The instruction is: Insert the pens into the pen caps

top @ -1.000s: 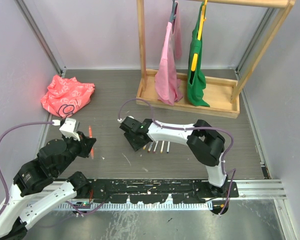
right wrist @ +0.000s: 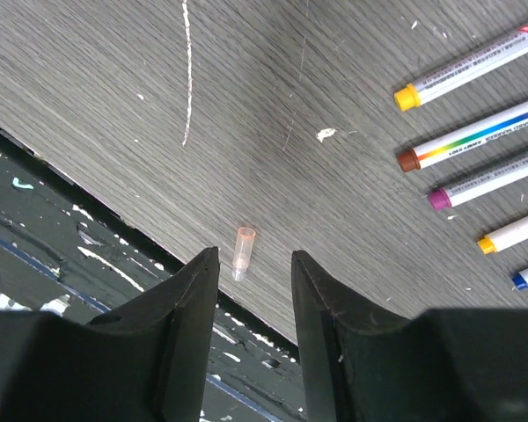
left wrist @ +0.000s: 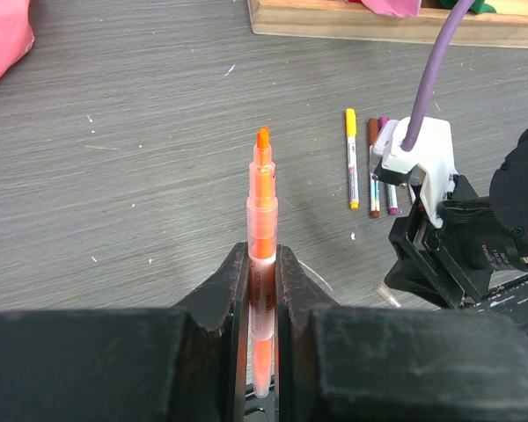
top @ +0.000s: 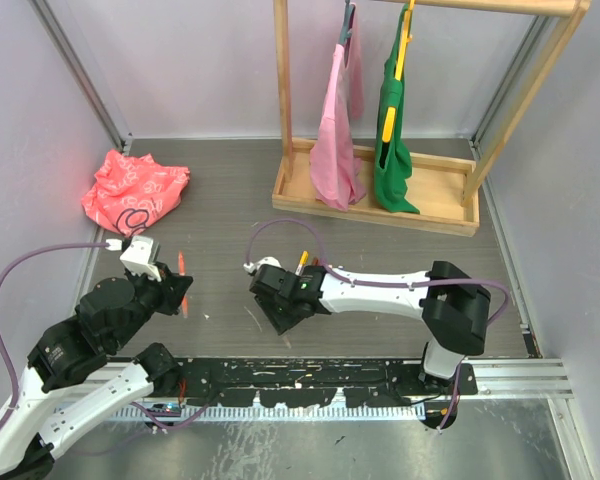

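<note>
My left gripper is shut on an orange pen (left wrist: 262,215), held upright with a translucent pinkish body and orange tip. Pens lie on the table: yellow, brown (right wrist: 471,134), purple (right wrist: 488,178), plus shorter-looking yellow and blue ones (right wrist: 510,233) at the right wrist view's edge. A small translucent cap (right wrist: 243,252) lies alone near the table's front edge, between and beyond the fingertips of my right gripper, which stands open above it with nothing held.
A wooden rack (top: 445,220) with hanging pink and green cloths stands at the back. A red patterned bag (top: 130,190) lies at back left. The table's front edge drops to a dark rail (top: 290,372). The middle left of the table is clear.
My right arm has shifted right and toward the front edge, now covering more of the pens in the top view. The left arm holds still with the orange pen.
</note>
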